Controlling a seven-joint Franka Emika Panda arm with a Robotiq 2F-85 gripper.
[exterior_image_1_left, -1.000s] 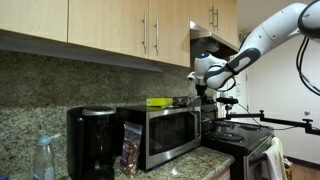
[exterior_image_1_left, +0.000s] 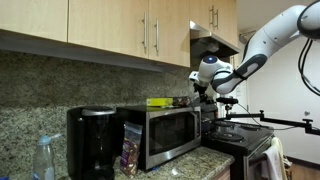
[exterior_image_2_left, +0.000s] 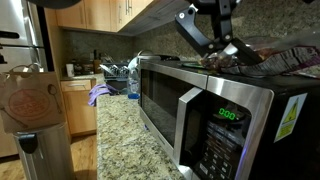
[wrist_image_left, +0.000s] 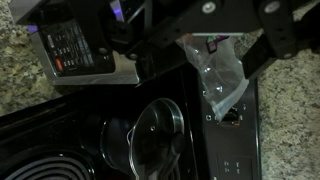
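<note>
My gripper (exterior_image_1_left: 197, 82) is beside the far end of the microwave (exterior_image_1_left: 172, 135), close to the range hood and above the stove side of the counter. In the wrist view its dark fingers reach in from the top, apart from each other, and I make out no object clearly held between them. A clear plastic bag (wrist_image_left: 222, 78) shows below and between them, over the back of the stove. A glass pot lid (wrist_image_left: 155, 135) lies on the black stove below. Dim light hides the fingertips' exact contact with anything.
A yellow box (exterior_image_1_left: 159, 102) and dark items sit on the microwave. The coffee maker (exterior_image_1_left: 92, 142), a snack bag (exterior_image_1_left: 131, 148) and a water bottle (exterior_image_1_left: 43, 158) stand nearer. Overhead are cabinets (exterior_image_1_left: 120, 25) and the range hood (exterior_image_1_left: 212, 42). Counter (exterior_image_2_left: 130, 150) before the microwave is clear.
The arm's wrist has shifted slightly to the right and down beside the hood. The microwave and the counter items look unmoved.
</note>
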